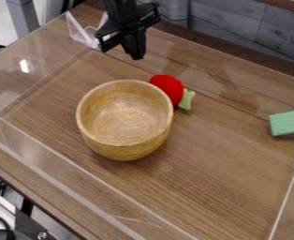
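Note:
My black gripper point(137, 47) hangs at the top middle of the view, pointing down over the table behind the bowl; it looks shut, with nothing visible between its fingers. A round wooden bowl point(124, 119) stands empty on the wooden table point(225, 178). Just right of the bowl's back rim lies a red tomato-like object point(165, 88) with a small green part beside it. A mint-green block point(288, 123) lies at the right edge of the table.
The front right and back right of the table are clear, as is the strip left of the bowl. A raised wooden edge runs along the back right. A dark cable lies at the bottom left, off the table.

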